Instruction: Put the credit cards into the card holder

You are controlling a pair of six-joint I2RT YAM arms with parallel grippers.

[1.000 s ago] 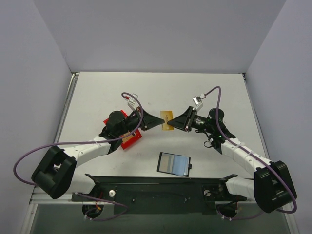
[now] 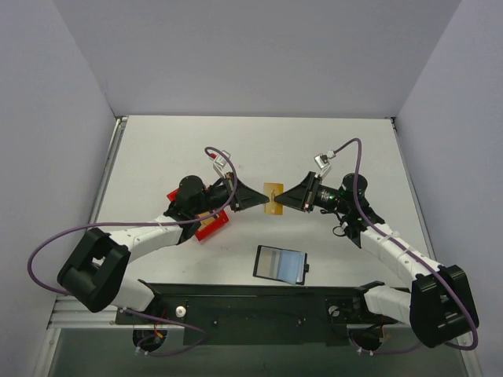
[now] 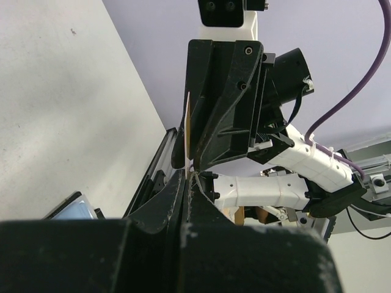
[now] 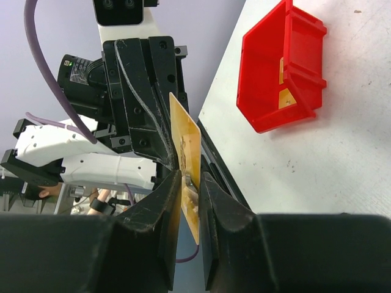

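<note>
A gold card (image 2: 273,209) is held up between both arms over the middle of the table. My left gripper is shut on its near edge, the thin card (image 3: 187,131) standing out from the fingertips. From the other side, my right gripper has its fingers parted around the card (image 4: 187,141), with a gap showing beside it. The flat card holder (image 2: 291,267), black-rimmed with blue and beige panels, lies near the table's front edge. In the left wrist view only a corner of that holder (image 3: 74,209) shows.
A red box (image 4: 263,64) with yellow cards inside sits left on the table, partly under my left arm in the top view. The white table (image 2: 259,145) is bare behind the arms and along its right side.
The card and my left gripper have shifted slightly right and toward the front. My right gripper has moved a little the same way. The holder and red box have stayed put.
</note>
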